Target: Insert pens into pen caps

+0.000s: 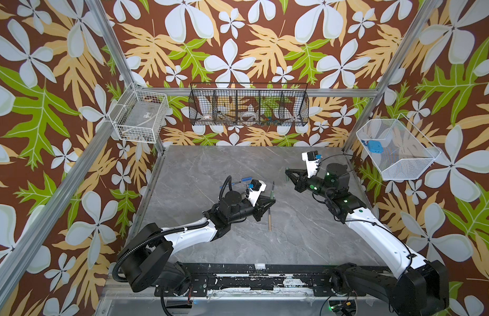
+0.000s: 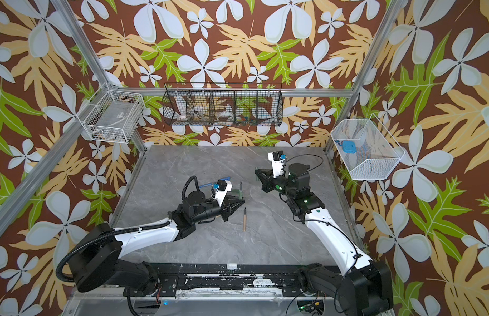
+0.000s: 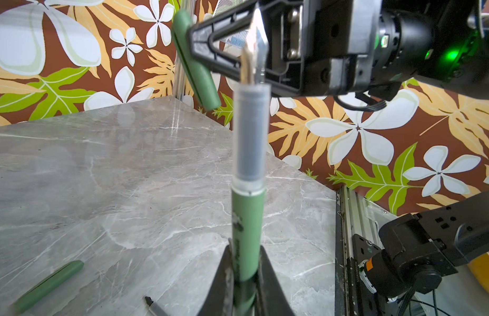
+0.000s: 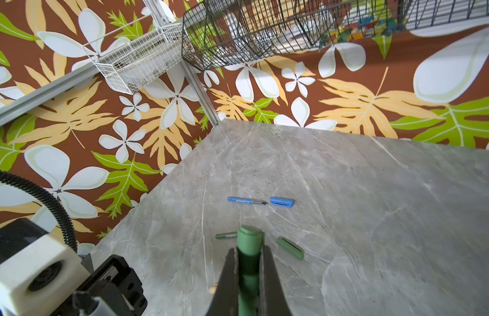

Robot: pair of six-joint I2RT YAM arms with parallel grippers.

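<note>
My left gripper is shut on a green pen (image 3: pixel 247 216), held upright with its nib up and a translucent grip section. My right gripper is shut on a green pen cap (image 4: pixel 249 242), raised above the table to the right and beyond the pen; the two are apart. On the table lie a blue pen (image 4: pixel 241 200) beside a blue cap (image 4: pixel 281 201), a green cap (image 4: pixel 290 247), another green piece (image 4: pixel 226 235) and a tan pen (image 2: pixel 244 221).
Wire baskets hang on the back wall (image 1: pixel 248 108), left (image 1: pixel 139 115) and right (image 1: pixel 397 150), clear of the grey tabletop (image 1: pixel 186 163). The table has free room around the arms.
</note>
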